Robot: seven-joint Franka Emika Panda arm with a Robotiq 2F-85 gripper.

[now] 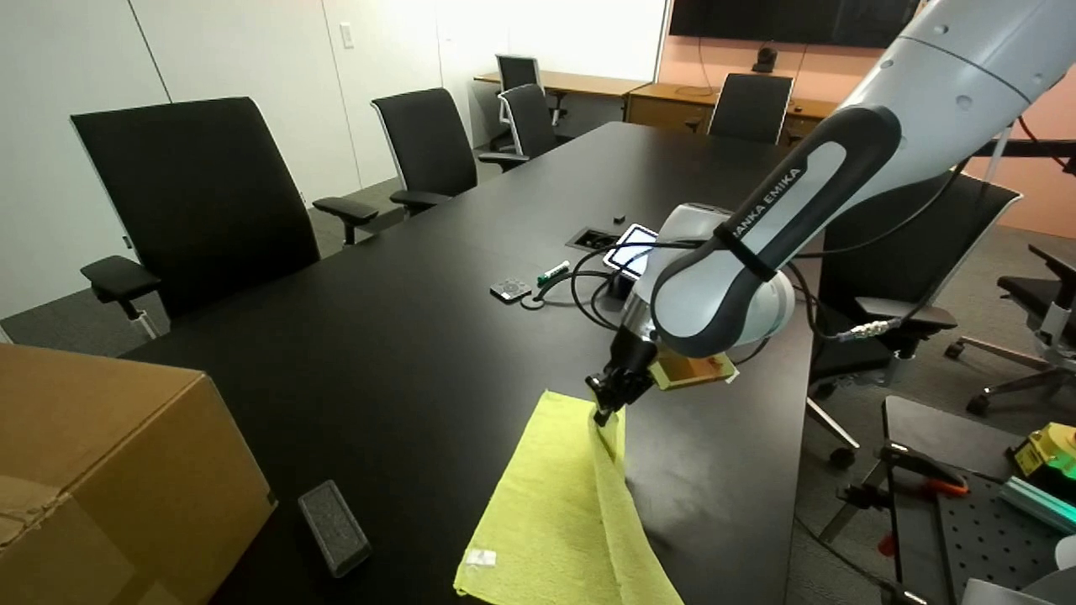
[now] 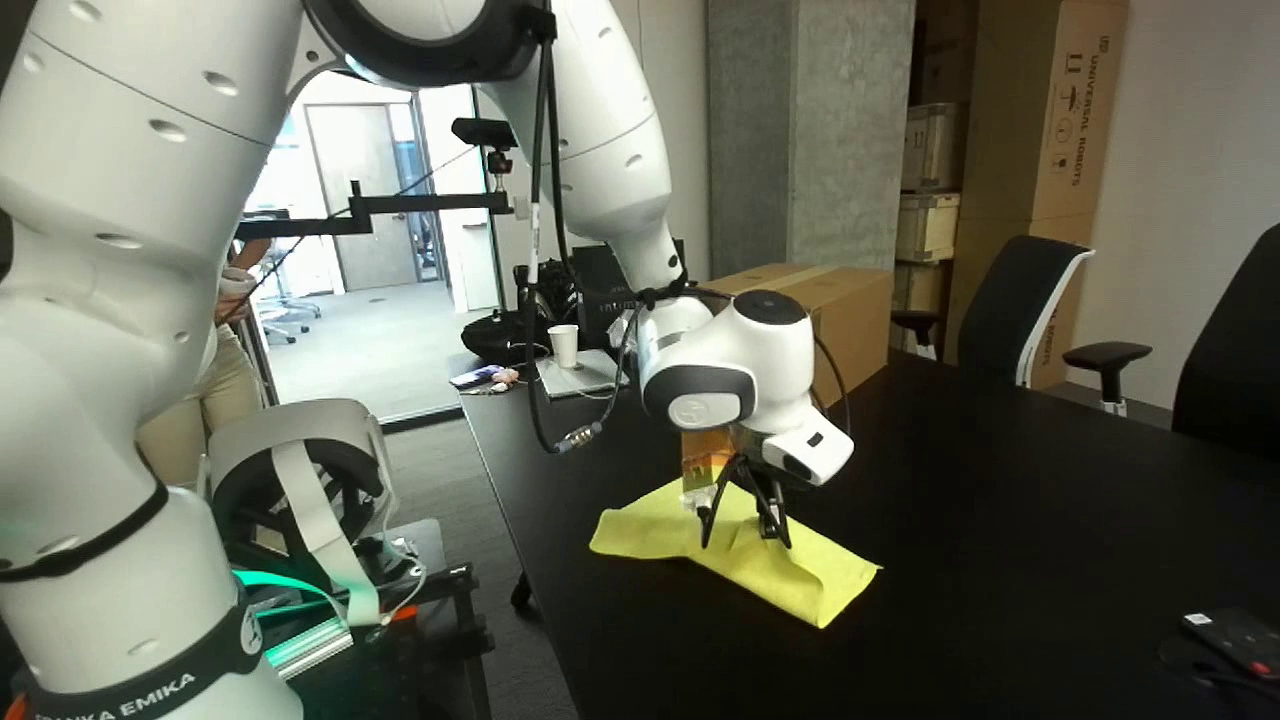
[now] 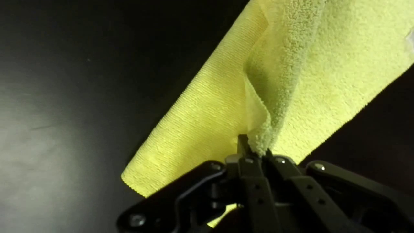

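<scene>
A yellow cloth point(image 1: 540, 504) lies on the dark table, its right side lifted and drawn over toward the middle in a long fold. At the fold's far end, my gripper point(image 1: 602, 412) is shut on an edge of the cloth. The wrist view shows the pinched corner of the yellow cloth point(image 3: 258, 116) rising into the closed fingertips point(image 3: 243, 145), with the rest spread beneath. From the other side, the gripper point(image 2: 744, 538) stands low over the yellow cloth point(image 2: 654, 528), partly hiding it.
A cardboard box point(image 1: 131, 474) and a dark eraser-like block point(image 1: 334, 526) sit left of the cloth. Farther back are a small black device point(image 1: 510, 291), a green marker point(image 1: 552, 272) and a tablet point(image 1: 633, 250), partly hidden by the arm. Bare table lies between.
</scene>
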